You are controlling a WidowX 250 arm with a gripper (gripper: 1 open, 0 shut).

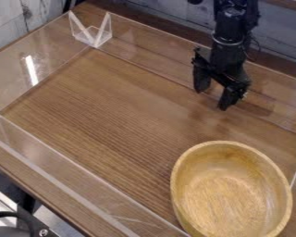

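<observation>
The black robot arm hangs from the top right, its gripper (220, 86) low over the wooden table at the back right, fingers apart. Nothing lies between or under the fingers.
A large cream oval bowl (231, 199) fills the front right. A clear plastic V-shaped holder (92, 28) stands at the back left. The middle and left of the wooden table (101, 111) are clear.
</observation>
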